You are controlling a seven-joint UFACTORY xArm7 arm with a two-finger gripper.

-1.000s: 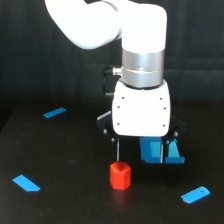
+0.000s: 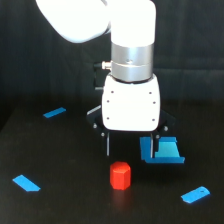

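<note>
A red block [image 2: 120,176] stands upright on the dark table, in front of the arm. My gripper [image 2: 131,152] hangs behind and above it, its two thin dark fingers spread wide apart. Nothing shows between them, and the block is clear of both fingertips. To the right, a blue open container [image 2: 168,158] sits partly hidden behind the white hand and the right-hand finger.
Flat blue strips lie on the table: one at left front [image 2: 26,184], one at right front [image 2: 195,195], one at left back [image 2: 54,112]. The black surface between them is otherwise bare.
My hand has shifted left and slightly up in the picture, uncovering more of the blue container. The red block and the container have not moved.
</note>
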